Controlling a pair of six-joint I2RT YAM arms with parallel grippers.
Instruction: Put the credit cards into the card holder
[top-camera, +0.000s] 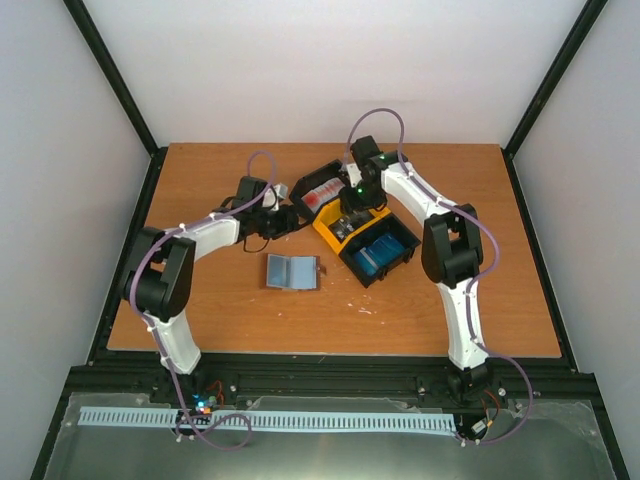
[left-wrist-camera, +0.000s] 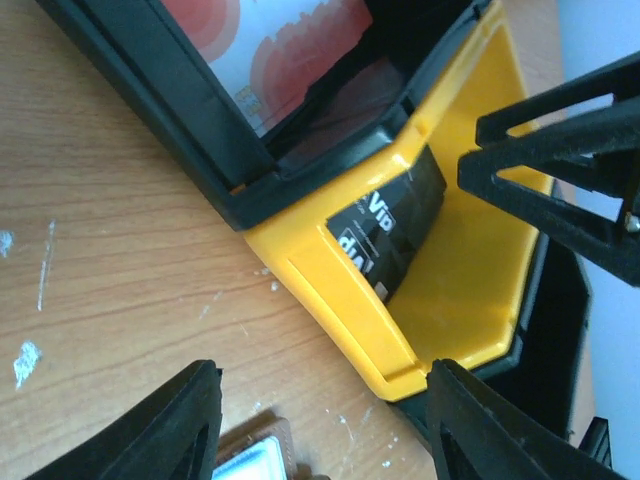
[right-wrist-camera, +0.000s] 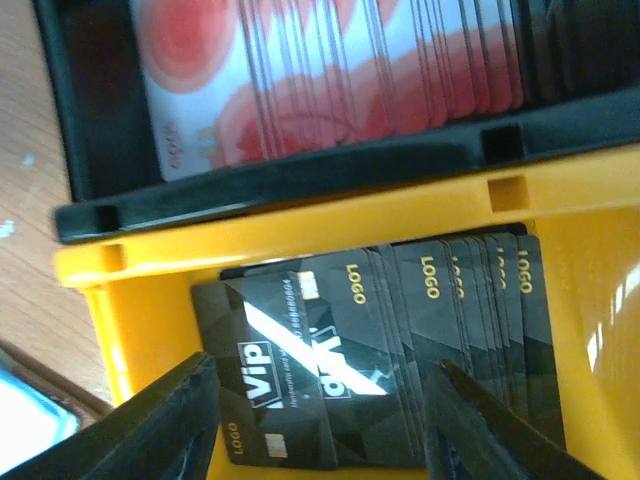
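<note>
Black cards (right-wrist-camera: 365, 350), some marked Vip and LOGO, lie overlapping in the yellow bin (right-wrist-camera: 160, 320). My right gripper is over them with its fingers apart and nothing between. Beside the bins, my left gripper also has its fingers spread, empty, above the table. The card holder (top-camera: 293, 272), pale blue-grey and opened out flat, lies on the table in front of the bins. Red-and-white cards (right-wrist-camera: 330, 80) fill the black bin (right-wrist-camera: 270, 178) behind. Blue cards (top-camera: 378, 254) lie in the front black bin (top-camera: 405, 240).
The three bins stand joined in a slanting row, their raised walls next to both grippers. In the left wrist view, the right gripper's dark fingers (left-wrist-camera: 545, 165) reach over the yellow bin. Open table (top-camera: 450, 310) extends at the front right.
</note>
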